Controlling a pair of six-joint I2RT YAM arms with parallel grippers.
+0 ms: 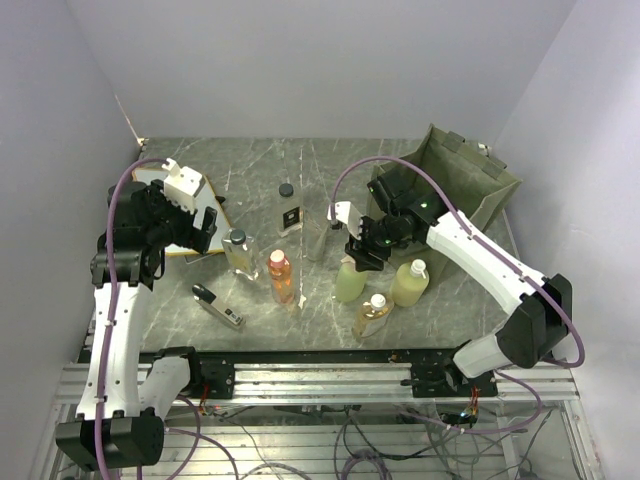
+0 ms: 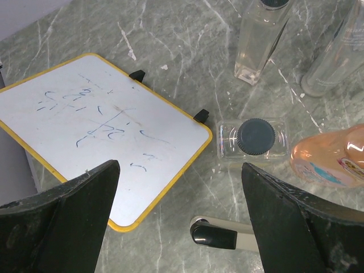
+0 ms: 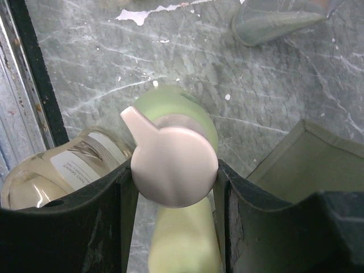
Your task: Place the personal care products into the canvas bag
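My right gripper is shut on the pale pink pump cap (image 3: 173,170) of a green bottle (image 1: 350,285), which stands at the table's front centre-right. The olive canvas bag (image 1: 480,170) stands open at the back right, just beside it. A yellow-green bottle (image 1: 408,287) and an amber bottle (image 1: 372,316) stand nearby. An orange bottle (image 1: 282,280), a clear dark-capped bottle (image 2: 253,136) and other clear bottles (image 2: 261,40) stand across the middle. My left gripper hangs open over the left side, holding nothing.
A whiteboard (image 2: 102,125) lies at the left under my left gripper, with a dark-and-silver device (image 1: 218,306) in front of it. A clear black-capped bottle stands near the back centre of the table, and the front edge runs just below the amber bottle.
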